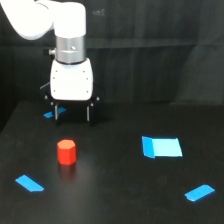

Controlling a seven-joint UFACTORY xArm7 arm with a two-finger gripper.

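Observation:
A small red block (66, 152) stands on the dark table at the left of the camera view. Above and behind it in the picture is my gripper (74, 112), pointing down from the white arm. Its two fingers are spread wide apart with nothing between them, so it is open. The fingertips do not touch the block, though how far above the table they hang is hard to judge.
On the right lies a pale blue patch (168, 147) with a brighter blue strip (148, 147) along its left side. Blue tape pieces mark the table at front left (29, 184) and front right (199, 192). The middle of the table is clear.

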